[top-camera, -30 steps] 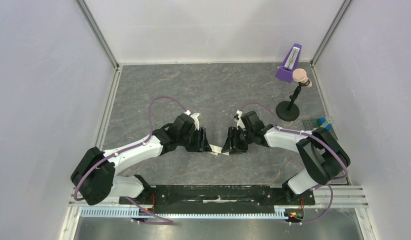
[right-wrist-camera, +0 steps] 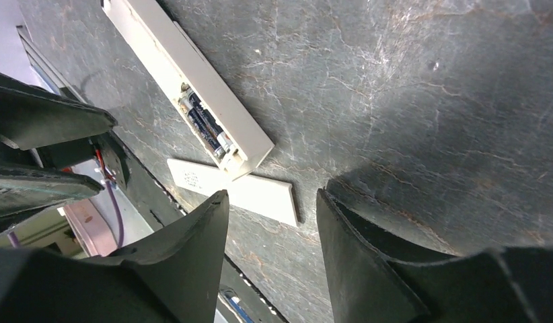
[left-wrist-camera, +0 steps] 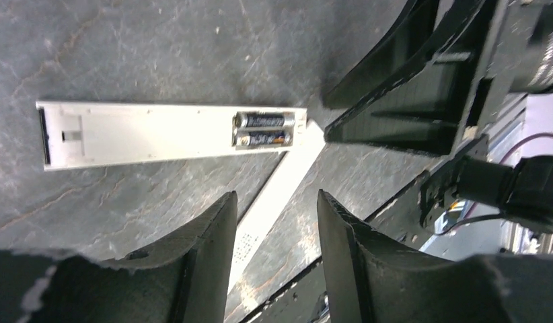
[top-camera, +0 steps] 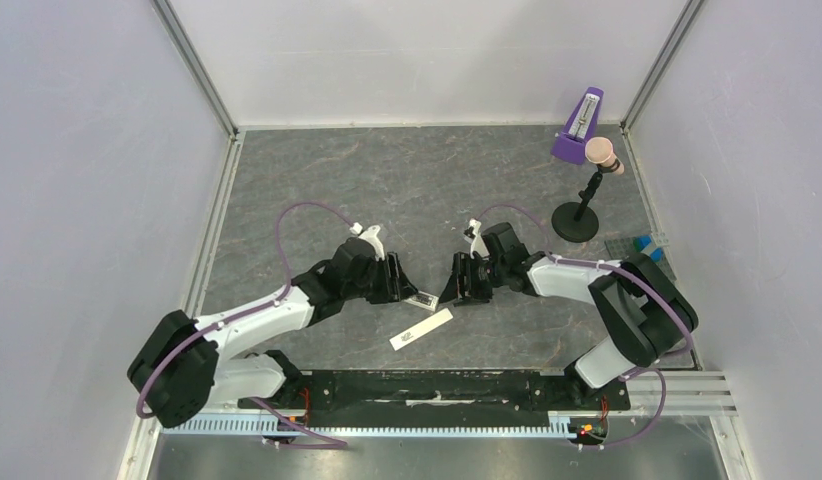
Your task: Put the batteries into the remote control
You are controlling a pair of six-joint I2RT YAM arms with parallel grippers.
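Observation:
The white remote lies back-up on the grey table; two batteries sit in its compartment at one end, also visible in the right wrist view (right-wrist-camera: pixel 200 118). The white cover (top-camera: pixel 421 329) lies just in front of the remote, flat on the table. My left gripper hovers over the remote and cover, open and empty. My right gripper is beside the remote's battery end, its fingers apart with nothing between them.
A black lamp (top-camera: pixel 574 222) and a purple metronome (top-camera: pixel 572 140) stand at the back right. The rear and left of the table (top-camera: pixel 367 175) are otherwise clear. The front edge is close to the cover.
My left gripper has moved a little left. The right one has shifted slightly left. More of the remote and cover now shows between the grippers in the top view.

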